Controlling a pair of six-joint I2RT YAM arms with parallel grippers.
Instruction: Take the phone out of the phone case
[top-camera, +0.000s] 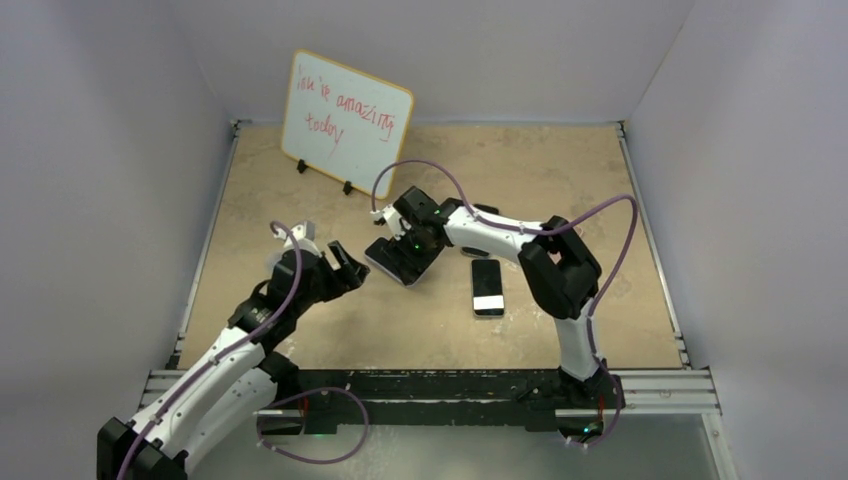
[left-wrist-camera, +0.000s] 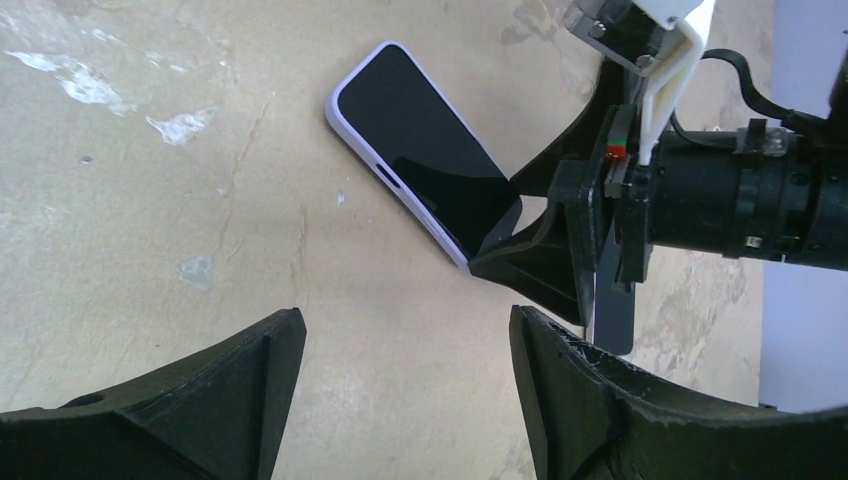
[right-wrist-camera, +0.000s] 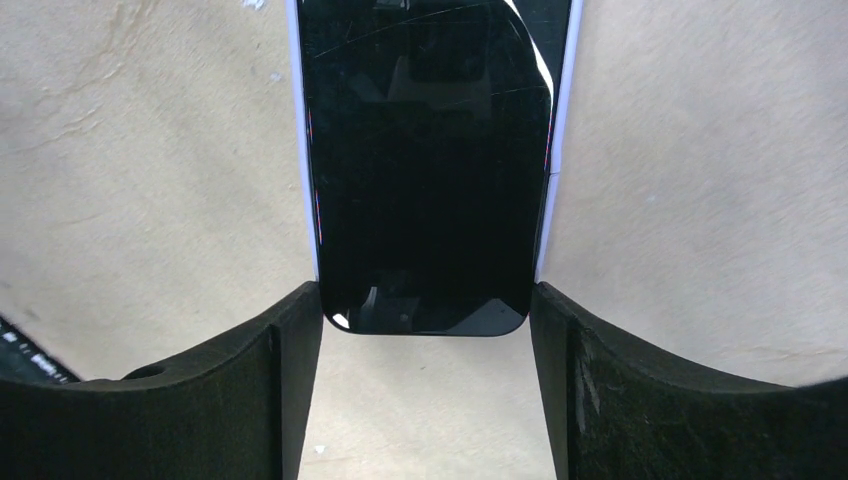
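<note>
The phone, black-screened, lies flat on the table in its pale purple case. Thin purple case edges run along both its long sides; in the right wrist view its near end shows dark beyond them. My right gripper has its fingertips against the two sides of that near end, shut on the phone. To the left, my left gripper stands open and apart from the case, bare table between its fingers in the left wrist view. Whether the phone's far end sits fully in the case cannot be told.
Another phone lies right of my right gripper, with a further dark phone partly behind the right arm. A whiteboard with red writing leans at the back left. Bare table lies in front.
</note>
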